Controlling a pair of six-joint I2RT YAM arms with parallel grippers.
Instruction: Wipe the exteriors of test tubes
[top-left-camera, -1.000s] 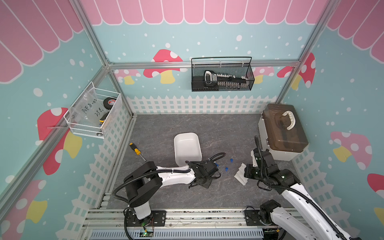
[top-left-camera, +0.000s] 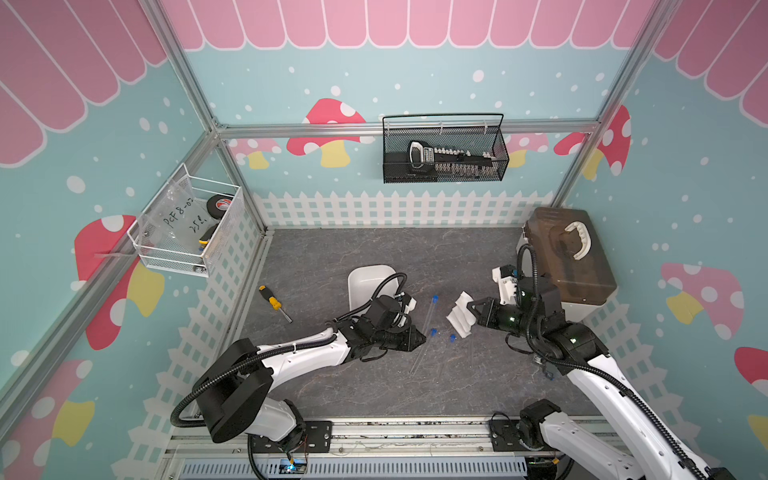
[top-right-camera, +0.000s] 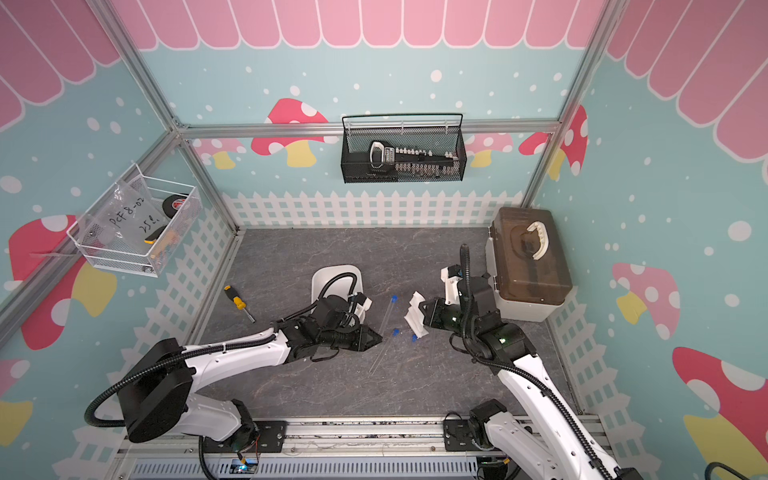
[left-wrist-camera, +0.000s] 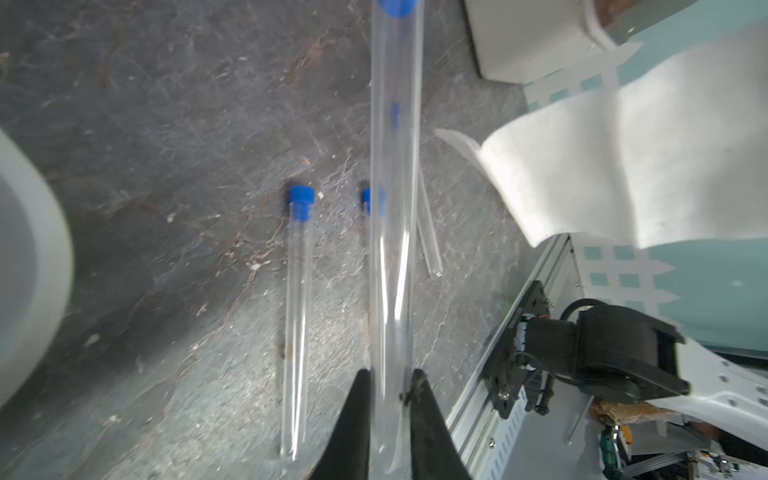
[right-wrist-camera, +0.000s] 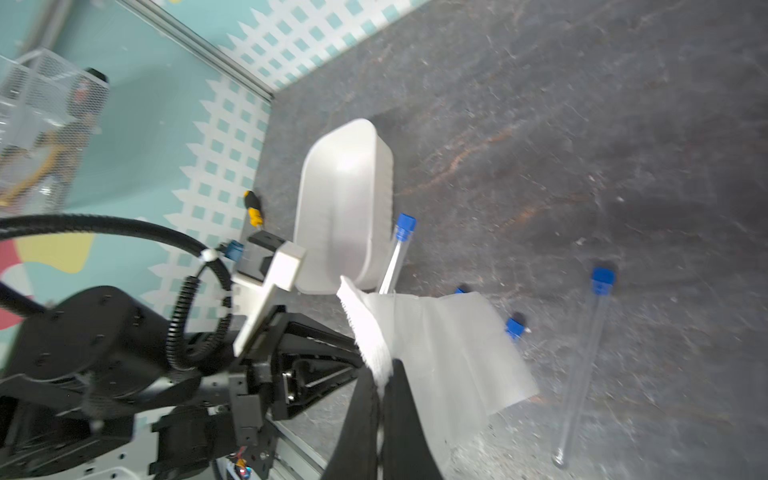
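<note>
A clear blue-capped test tube (left-wrist-camera: 393, 200) points away from my left gripper, which is shut on its lower end and holds it above the table. My right gripper is shut on a white wipe (right-wrist-camera: 448, 352) that hangs from its fingertips. In the top left view the wipe (top-left-camera: 461, 314) is to the right of the held tube (top-left-camera: 429, 314), apart from it. Another capped tube (left-wrist-camera: 297, 320) lies on the table below, and a shorter-looking tube (left-wrist-camera: 429, 228) lies farther right. In the right wrist view one tube (right-wrist-camera: 584, 360) rests clear of the wipe.
A white tray (top-left-camera: 369, 280) stands empty behind my left gripper. A screwdriver (top-left-camera: 274, 302) lies at the left, and a brown-lidded box (top-left-camera: 564, 264) stands at the back right. The back middle of the table is bare.
The left gripper has risen and shifted left, with a tube now showing in it. My right gripper has moved the wipe left and farther back.
</note>
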